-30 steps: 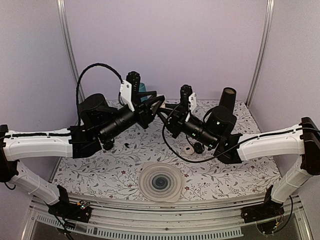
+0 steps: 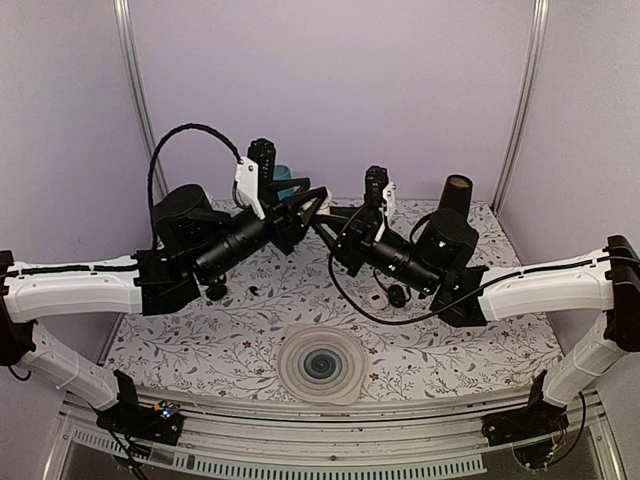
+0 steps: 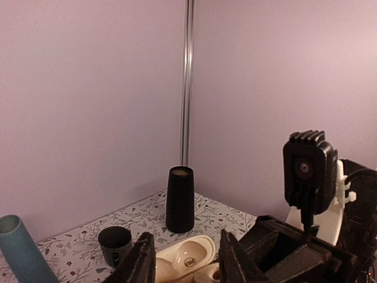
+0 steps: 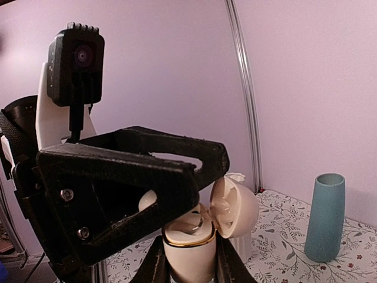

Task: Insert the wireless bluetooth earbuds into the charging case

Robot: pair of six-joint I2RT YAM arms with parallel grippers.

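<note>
The cream charging case point(image 4: 191, 256) with a gold rim is upright, its lid point(image 4: 235, 207) raised, and my right gripper is shut on its body. Just above the case, the black fingers point(image 4: 141, 188) of my left gripper reach in from the left, close to the lid. In the left wrist view my left gripper is part open, its fingertips apart with the open lid point(image 3: 189, 253) seen beyond them. A rounded cream piece point(image 3: 207, 274) shows low between those fingers; whether it is an earbud or part of the case, I cannot tell. The case's wells are mostly hidden.
A teal tumbler point(image 4: 326, 218) stands at the back, a black tumbler point(image 3: 179, 200) at the back right, and a dark mug point(image 3: 115, 243) between. A round ringed mat point(image 2: 322, 365) lies at the front. Both grippers are close together above the patterned table point(image 2: 200, 350).
Both grippers have shifted slightly apart, the left a little leftward and up, the right a little rightward. More of the cream case shows between them in the top view.
</note>
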